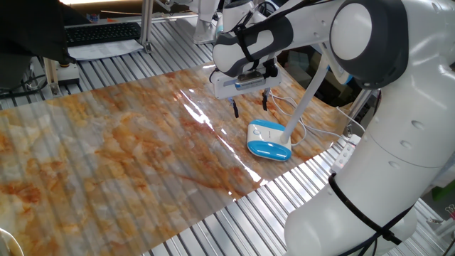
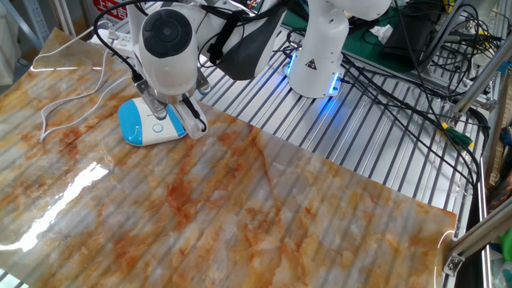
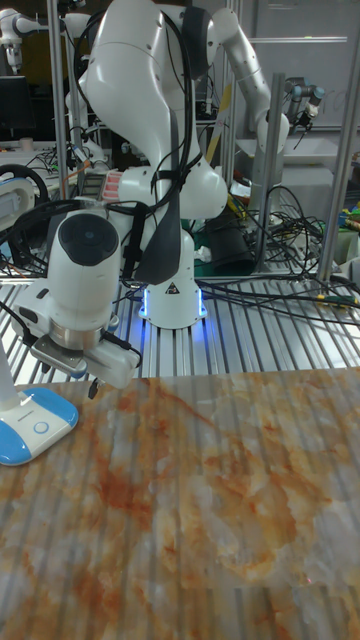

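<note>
In exterior view 1 my gripper (image 1: 250,111) is open, its two dark fingers well apart with nothing visible between them. It hangs above the marbled sheet, just behind the base of a white and blue desk lamp (image 1: 269,140). The lamp base rests flat on the sheet and its pale stem (image 1: 307,99) rises at a slant beside the gripper. In exterior view 2 the arm's wrist partly covers the lamp base (image 2: 147,128). Exterior view 3 shows the lamp base (image 3: 38,425) at the left edge, with the gripper hand just to its right and above.
The marbled sheet (image 1: 106,163) is bare across its wide middle. White cables (image 2: 58,104) trail behind the lamp to a power strip (image 1: 344,155). A keyboard (image 1: 103,33) lies beyond the sheet. Slatted metal table (image 1: 213,231) surrounds it, and black cables (image 2: 416,120) lie near the arm's base.
</note>
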